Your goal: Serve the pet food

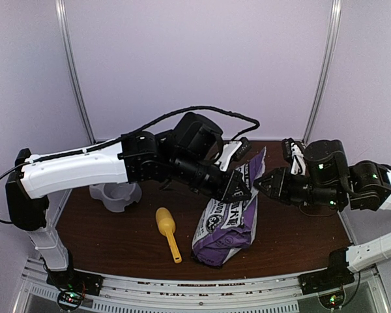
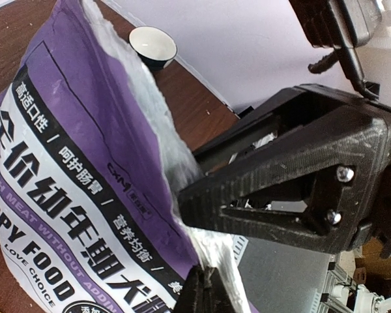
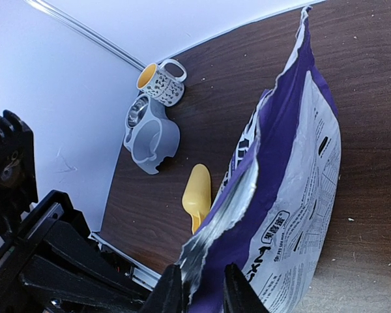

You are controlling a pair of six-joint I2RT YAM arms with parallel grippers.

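Note:
The purple and white puppy food bag (image 1: 225,225) leans on the table with its crimped silver top edge up. My left gripper (image 1: 238,192) is shut at the bag's upper left, at its top edge in the left wrist view. My right gripper (image 1: 264,182) is at the bag's top from the right; its black fingers reach the crimped edge in the right wrist view, their opening hard to judge. A yellow scoop (image 1: 166,225) lies left of the bag, and a pale grey pet bowl (image 1: 111,199) stands at the back left.
A white patterned mug (image 3: 163,88) stands behind the bowl in the right wrist view, and a small dark-and-white bowl (image 2: 152,45) shows in the left wrist view. The table front around the scoop is mostly clear. Walls bound the back and sides.

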